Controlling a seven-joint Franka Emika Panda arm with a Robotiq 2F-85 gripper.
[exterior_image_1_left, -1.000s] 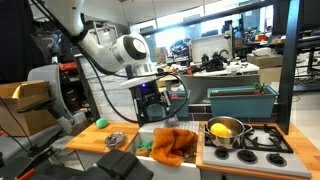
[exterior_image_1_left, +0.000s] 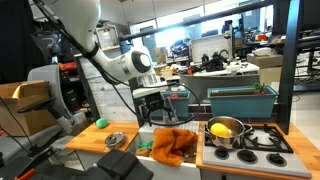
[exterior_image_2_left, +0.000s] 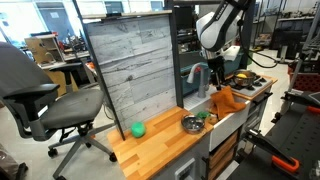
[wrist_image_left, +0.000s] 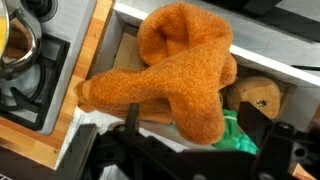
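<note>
A bunched orange towel (wrist_image_left: 185, 80) fills much of the open drawer (exterior_image_2_left: 213, 143), with part of it draped over the drawer's edge by the stove. In exterior view 1 the towel (exterior_image_1_left: 174, 146) lies in front of the sink area, right of my gripper (exterior_image_1_left: 150, 108). My gripper stands open above the drawer, and its dark fingers frame the lower end of the towel. Nothing is held between them. Beside the towel are a green item (wrist_image_left: 232, 135) and a round brown wooden object (wrist_image_left: 252, 96).
A steel pot with a yellow item (exterior_image_1_left: 226, 130) stands on the stove on the right counter. On the left counter are a metal bowl (exterior_image_2_left: 192, 124) and a green ball (exterior_image_2_left: 137, 129). A blue box (exterior_image_1_left: 240, 105) stands behind.
The arm has shifted a little to the right in exterior view 1, and the gripper with it. Towel, pot and bowl look unmoved.
</note>
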